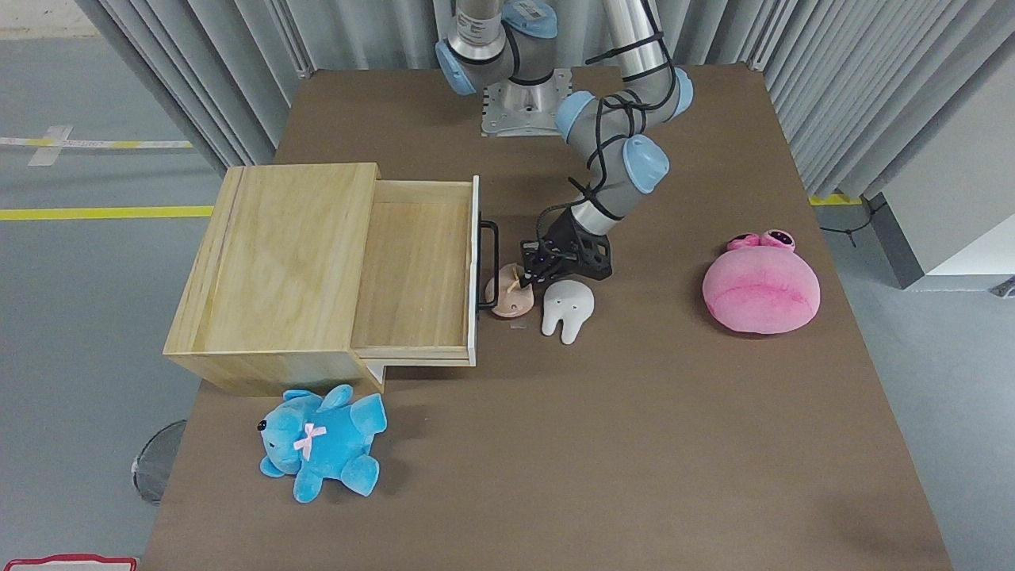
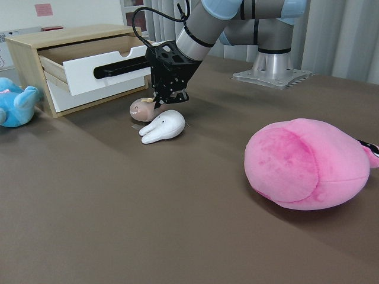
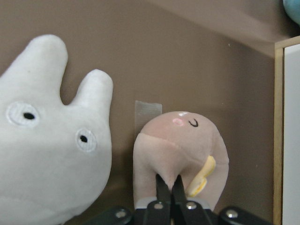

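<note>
The black gripper is low over a small beige-pink plush (image 3: 178,140), its two fingertips close together at the plush's top edge; whether they pinch fabric cannot be told. In the camera front view that plush (image 1: 504,296) lies beside the drawer handle, partly under the gripper. A white plush with two long ears (image 1: 568,306) lies just right of it, and fills the left of the wrist view (image 3: 47,154). The wooden box (image 1: 266,266) has its drawer (image 1: 414,266) pulled out, empty, with a black handle.
A blue teddy bear (image 1: 328,447) lies at the front left beside the box. A round pink plush (image 1: 761,290) sits on the right. The front and centre of the brown table (image 1: 647,447) are clear. The arm's base stands at the back.
</note>
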